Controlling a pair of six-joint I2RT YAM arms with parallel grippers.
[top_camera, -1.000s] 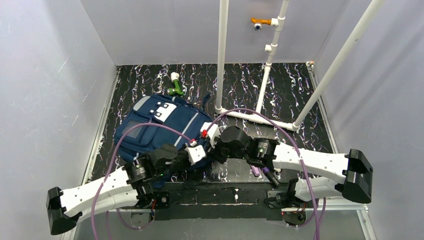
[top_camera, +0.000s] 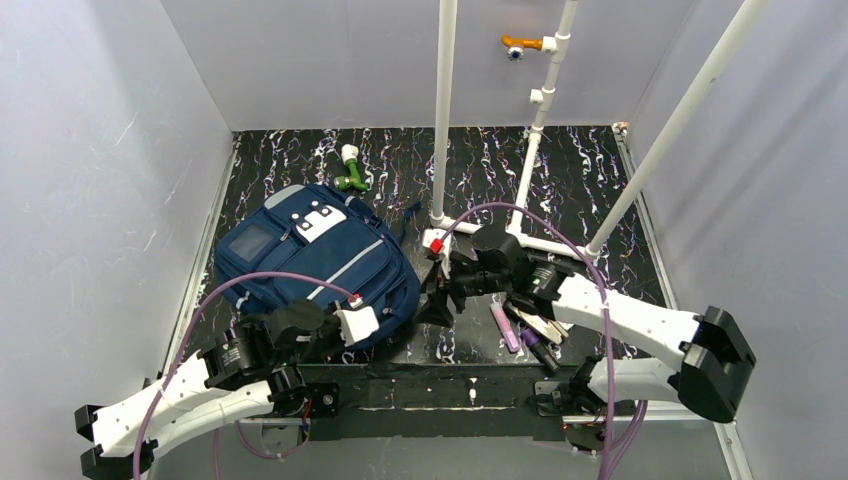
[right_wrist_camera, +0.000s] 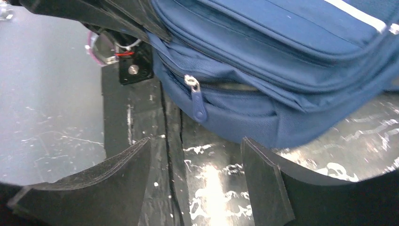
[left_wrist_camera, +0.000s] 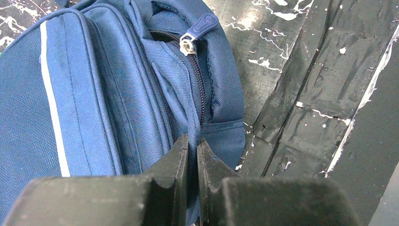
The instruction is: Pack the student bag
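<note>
The navy student bag [top_camera: 345, 255] lies on the dark marbled table at the left, its white-striped front facing up. In the left wrist view my left gripper is shut on a fold of the bag's fabric beside a zipper. That zipper's blue pull [left_wrist_camera: 203, 26] hangs at a partly opened slit. My right gripper is open and empty, just off the bag's right side; the same zipper pull [right_wrist_camera: 198, 106] shows beyond its fingertips. On the table at the right lie a pink item [top_camera: 505, 327] and a dark purple-banded item [top_camera: 540, 348].
White pipes [top_camera: 445, 110] rise behind the bag and run along the table at the back right. A green pipe fitting [top_camera: 351, 178] lies behind the bag. More slim items [top_camera: 545, 328] lie partly under the right arm.
Both grippers were close together at the bag's right side. My left one has moved left with the bag shifting along; my right one has drawn away to the right.
</note>
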